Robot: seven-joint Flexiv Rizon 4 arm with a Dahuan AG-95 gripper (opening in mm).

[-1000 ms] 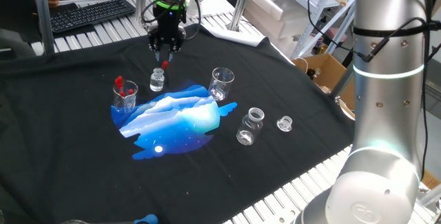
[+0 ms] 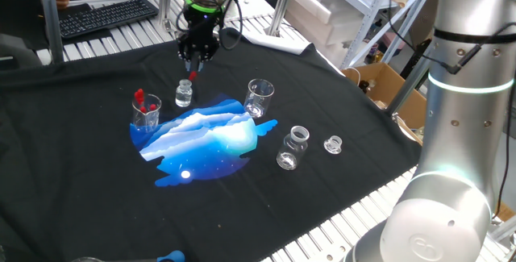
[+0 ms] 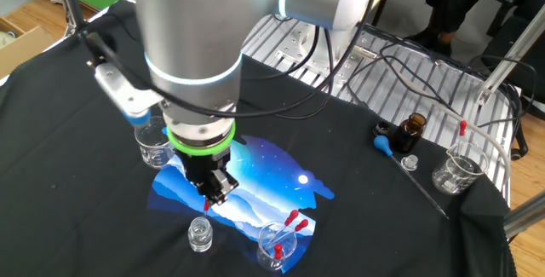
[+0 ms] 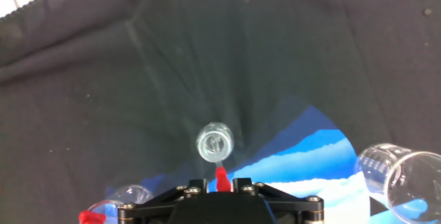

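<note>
A small clear bottle [image 2: 184, 93] stands upright on the black cloth. A dropper with a red bulb [image 4: 222, 180] rises from its mouth, the thin stem running down inside the glass. My gripper is right above the bottle, its black fingers [image 4: 198, 185] just above and beside the bulb, not holding it. In exterior view 2 the red bulb [image 3: 206, 204] is just under the gripper's tip, and the bottle [image 3: 200, 234] is just below. The gap itself is small and partly hidden by the gripper body.
A beaker [image 2: 146, 115] holding red-topped droppers stands close to the bottle. An empty beaker [image 2: 259, 98], a wide-necked jar [image 2: 293, 148] and a glass stopper [image 2: 333, 144] stand farther off. Beside a brown bottle [image 3: 410, 132] lies a blue-bulbed dropper [image 3: 383, 145]. Cloth beyond the bottle is bare.
The fingers stood farther apart above the red bulb a second ago and now sit closer together. My arm has shifted slightly; the bottle has stayed in place.
</note>
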